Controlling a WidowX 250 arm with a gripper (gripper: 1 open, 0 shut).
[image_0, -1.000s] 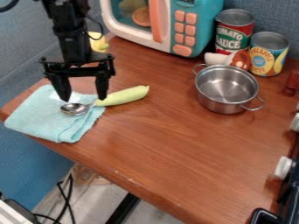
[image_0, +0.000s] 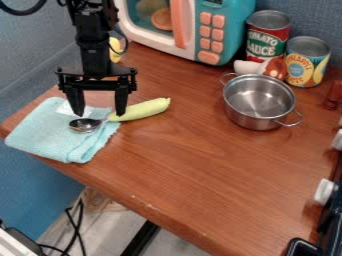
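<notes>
My black gripper (image_0: 99, 100) hangs open above a folded light-blue cloth (image_0: 54, 140) at the left of the wooden table, its two fingers apart over a metal spoon lying on the cloth. The spoon's pale yellow-green handle extends to the right, partly behind the right finger. Whether the fingers touch anything is hard to tell.
A steel pot (image_0: 258, 101) stands at the right, with cans (image_0: 266, 35) and small toy food behind it. A toy microwave (image_0: 182, 25) is at the back. A black appliance (image_0: 317, 230) lines the right edge. The table's middle and front (image_0: 201, 190) are clear.
My gripper has shifted slightly over the cloth, staying above the spoon. The objects on the table look unchanged.
</notes>
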